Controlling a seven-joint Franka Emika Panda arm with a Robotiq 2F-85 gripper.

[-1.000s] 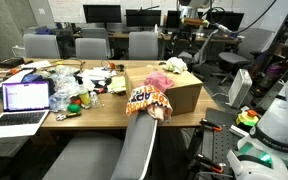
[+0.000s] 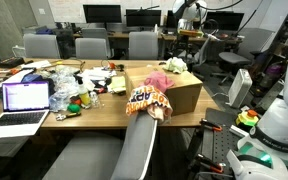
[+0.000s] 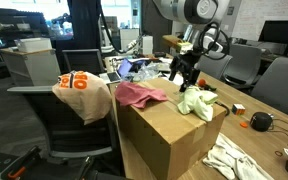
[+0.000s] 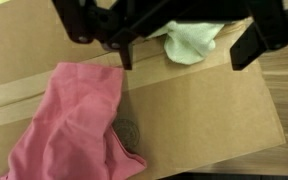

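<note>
A pink cloth (image 3: 142, 95) lies on top of the cardboard box (image 3: 152, 127), draped near one edge. Further along the same top is a pale green cloth (image 3: 197, 103), crumpled. My gripper (image 3: 180, 80) is above the box, close over the pale green cloth, fingers apart and nothing held. From the wrist, the pale green cloth (image 4: 191, 42) shows between the open fingers, partly hidden behind the gripper body, while the pink cloth (image 4: 69, 125) spreads at lower left. An orange and white patterned cloth (image 2: 148, 102) hangs over the chair back in front of the box.
Beside the box a white cloth (image 3: 232, 158) lies on the wooden table. A small round black speaker (image 3: 262, 121) and several small items are near it. The open laptop (image 2: 22, 105) and assorted clutter occupy the table's other end. Bare cardboard separates the two cloths on the box.
My gripper has shifted slightly above the box. The cloths and the box look the same as before.
</note>
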